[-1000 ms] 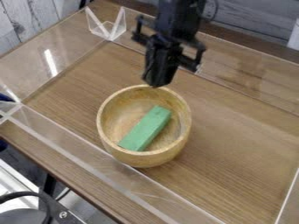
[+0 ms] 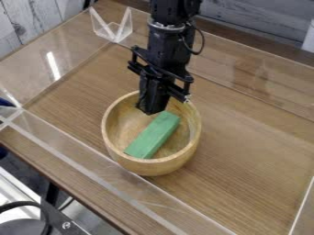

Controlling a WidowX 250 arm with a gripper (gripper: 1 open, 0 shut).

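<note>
A round wooden bowl (image 2: 182,156) sits on the table in the middle of the camera view, holding a green rectangular block (image 2: 152,136) lying diagonally. My black gripper (image 2: 153,99) hangs over the back part of the bowl, above the block's upper end. Its fingertips are dark and overlap one another, so I cannot make out a gap or anything held; it looks shut.
A clear angular object (image 2: 110,26) stands at the back left. The wooden table (image 2: 245,174) is clear to the right. Black cables (image 2: 37,207) lie at the lower left, beside the table's edge.
My gripper has come down and toward the front over the back part of the bowl. The bowl and green block look unmoved.
</note>
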